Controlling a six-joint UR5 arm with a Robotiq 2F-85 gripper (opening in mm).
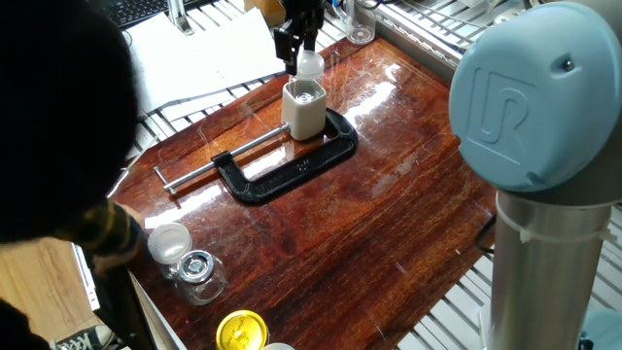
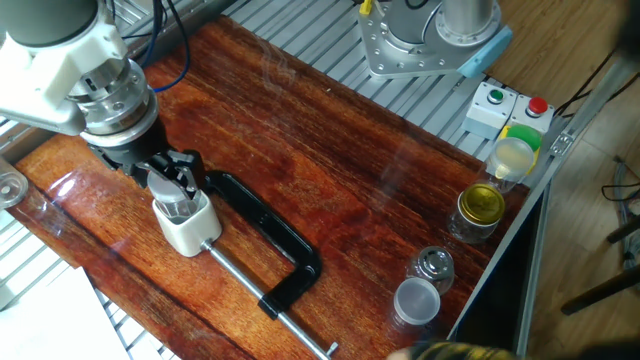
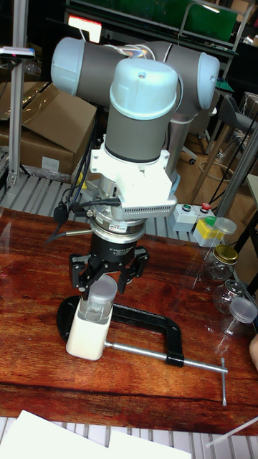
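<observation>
A glass jar (image 3: 94,310) with a translucent lid (image 3: 102,287) stands in a pale square holder (image 3: 89,336). The black C-clamp (image 2: 262,222) lies on the table with its silver screw against the holder. My gripper (image 3: 104,285) points down over the jar, its dark fingers (image 3: 84,289) spread wide about the lid; it is open, not gripping the lid. In exterior view 1 the lid (image 1: 309,66) shows just under the fingers.
Several jars stand along the table edge: two translucent-lidded (image 2: 416,301), one clear (image 2: 433,264), one gold-lidded (image 2: 481,205). A person's patterned sleeve (image 2: 465,351) and hand (image 2: 400,354) reach in beside them. The table's middle (image 2: 330,160) is clear.
</observation>
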